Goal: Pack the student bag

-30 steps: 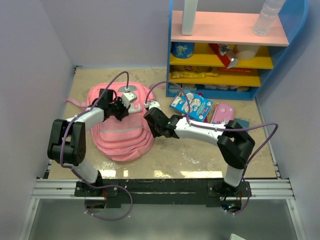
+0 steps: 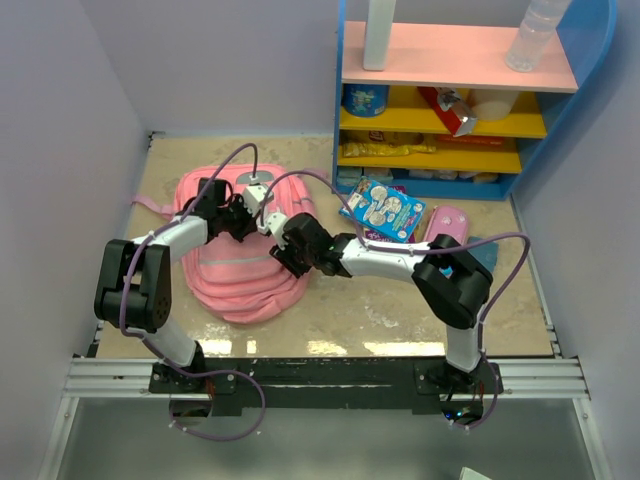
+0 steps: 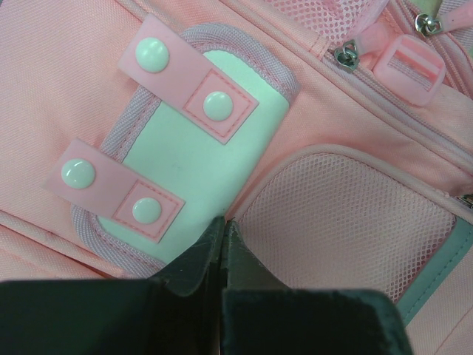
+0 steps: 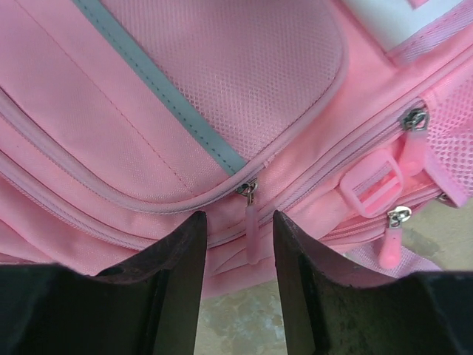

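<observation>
The pink student bag (image 2: 240, 280) lies flat on the left of the table, its mesh front pocket (image 3: 340, 214) and mint-green patch (image 3: 211, 144) facing up. Over the middle of the bag, my left gripper is shut, its tips at the patch's edge beside the pocket, with nothing seen between them. At the bag's right side my right gripper stands open. A pink zipper pull (image 4: 252, 233) hangs between its fingers without both of them touching it. On the table to the right are a blue box (image 2: 385, 208) and a pink case (image 2: 447, 224).
A blue shelf with a pink top (image 2: 460, 55) stands at the back right, holding a red box (image 2: 450, 110) and a blue can (image 2: 365, 99). A dark blue item (image 2: 483, 252) lies near the right arm's elbow. Front middle table is bare.
My right gripper has moved left and slightly down, from beside the bag's right edge to over it. The left arm and the bag look unmoved.
</observation>
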